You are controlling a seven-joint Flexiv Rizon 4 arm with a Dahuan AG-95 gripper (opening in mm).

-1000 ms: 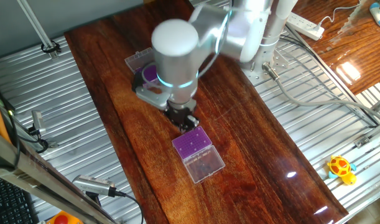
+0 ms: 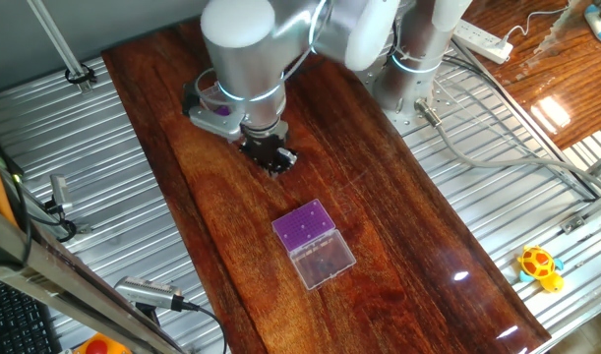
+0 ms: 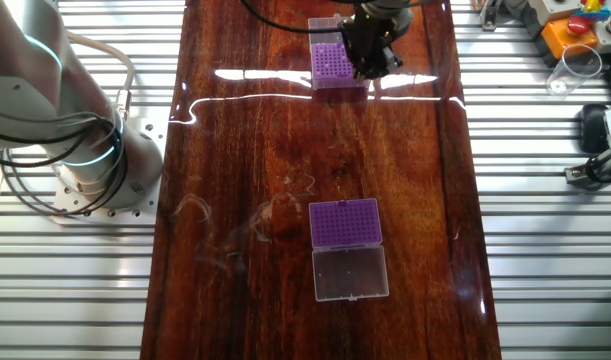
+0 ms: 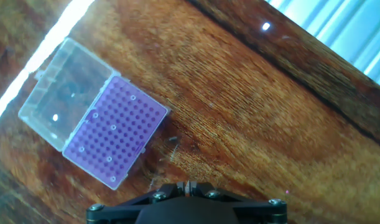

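Two clear plastic boxes with purple, many-holed racks lie with their lids folded open on the dark wooden table. One purple rack (image 2: 303,225) has its clear lid (image 2: 323,261) toward the front, and a few pale specks show in its holes. The other purple rack (image 3: 331,62) is at the far end, mostly behind the arm in exterior view 1. The wrist view shows a purple rack (image 4: 117,132) with several small pale rings in it and a clear lid (image 4: 68,93) beside it. My gripper is above the table, off the rack's edge, with its tips together; nothing clear shows between them.
Bare wood (image 2: 216,211) lies between the two boxes. Slatted metal benches (image 3: 545,240) flank the table. A clear cup (image 3: 573,72) and a toy turtle (image 2: 539,265) stand well off to the sides.
The arm has swung away from the near box toward the far end of the table, now covering most of the far box in exterior view 1. Both boxes appear unmoved.
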